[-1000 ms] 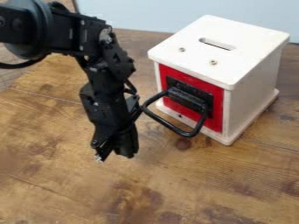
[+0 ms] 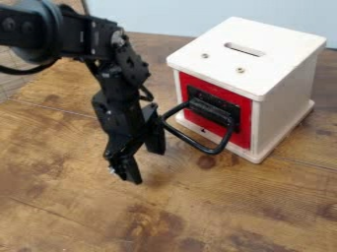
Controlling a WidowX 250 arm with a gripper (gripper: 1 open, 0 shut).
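Note:
A white wooden box (image 2: 282, 91) with a slot and two screws on top stands on the right. Its red front panel (image 2: 198, 116) carries a black latch with a black U-shaped handle (image 2: 208, 146) sticking out toward the lower left. My black gripper (image 2: 142, 161) hangs just left of that handle, fingers pointing down above the wooden floor, open and holding nothing that shows. Whether it touches the handle I cannot tell.
The wooden surface (image 2: 198, 212) is clear in front of the box and below the gripper. A pale wall runs along the back right.
My gripper has opened, its fingertips further apart than a second ago. The box and handle look unchanged.

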